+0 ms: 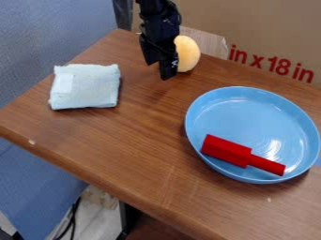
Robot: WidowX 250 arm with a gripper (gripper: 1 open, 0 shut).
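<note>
The dark gripper [168,58] reaches down at the top centre of the camera view, beside a pale yellow round object [189,53] at the back of the wooden table; I cannot tell whether its fingers are open or shut, or touching that object. A folded pale cloth [84,87] lies at the left. A blue plate [269,117] sits at the right with a red object [236,156], shaped like a cylinder with a handle, lying in it.
A cardboard panel [269,28] with red lettering stands behind the table. The middle and front left of the tabletop [138,150] are clear. The table's edge runs along the left, above blue fabric.
</note>
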